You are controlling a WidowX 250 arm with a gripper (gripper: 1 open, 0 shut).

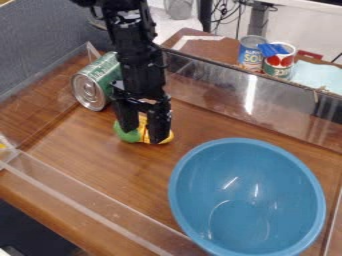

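My black gripper [142, 120] hangs over a small green and yellow object [128, 134] on the wooden board, its fingers open and coming down around it; the object is partly hidden by them. A green can [94, 82] lies on its side just left of and behind the arm. A large blue bowl [247, 200] sits at the front right.
Clear walls border the wooden board [94, 180]. Beyond the back wall stand two cans [277, 62] and a light blue cloth [317, 76]. The board's front left is clear.
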